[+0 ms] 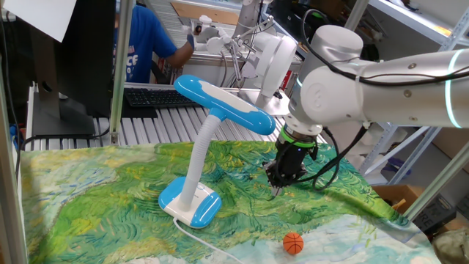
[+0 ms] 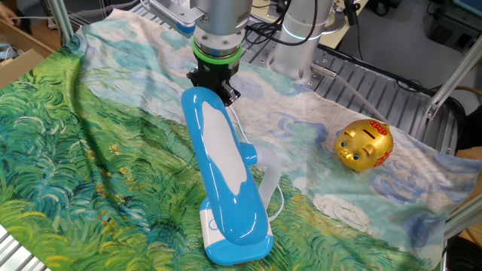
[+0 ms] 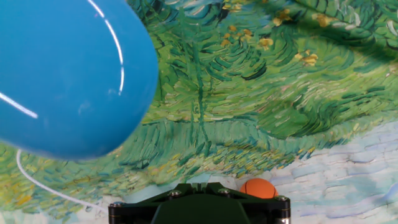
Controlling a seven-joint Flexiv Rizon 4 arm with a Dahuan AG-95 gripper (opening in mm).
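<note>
A blue and white desk lamp (image 1: 192,199) stands upright on the painted cloth, its head (image 1: 227,106) tilted over the table. My gripper (image 1: 284,182) hangs above the cloth, right of the lamp in exterior view 1, with free air below it. Its fingers look closed, nothing seen between them. In the wrist view the gripper shows at the bottom edge, and the lamp head (image 3: 68,74) fills the upper left. A small orange basketball (image 1: 293,243) lies on the cloth; part of the ball (image 3: 259,188) shows behind the gripper. A gold piggy bank (image 2: 364,144) sits on the cloth.
A lamp cord (image 1: 201,240) trails across the cloth. A keyboard (image 1: 163,97) and a monitor (image 1: 73,66) stand behind the cloth, and a person in blue (image 1: 150,44) is beyond. Much of the cloth (image 2: 83,181) is bare.
</note>
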